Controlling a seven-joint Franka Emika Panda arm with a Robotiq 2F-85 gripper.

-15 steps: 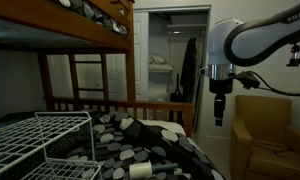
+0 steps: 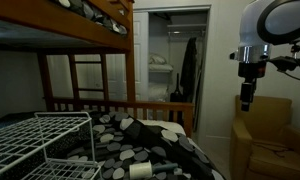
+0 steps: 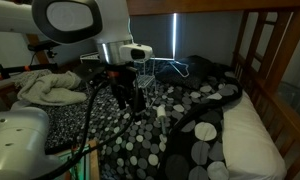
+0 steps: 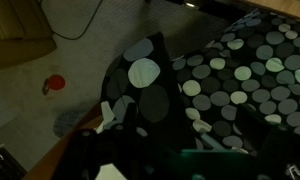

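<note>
My gripper (image 2: 247,97) hangs pointing down at the right of the first exterior view, in the air in front of a tan armchair. The wrist view is dark, and whether the fingers are apart does not show clearly. Below spreads a bed with a dark blanket (image 2: 108,150) patterned with grey and white dots; its edge and the floor (image 4: 115,35) appear under the wrist camera. A white cylinder-like object (image 2: 140,171) lies on the blanket, well to the left of the gripper. Nothing can be made out hanging from the fingers.
White wire racks (image 2: 40,140) stand at the left. The wooden bunk frame (image 2: 60,37) rises behind them. To the right is the tan armchair (image 2: 270,135). A pale pillow (image 3: 252,140) lies along the bed's side, and a small red round thing (image 4: 55,82) is on the floor.
Over the last second the arm has swung right and risen slightly, from beside the closet opening to in front of the armchair. The blanket and white object look unmoved.
</note>
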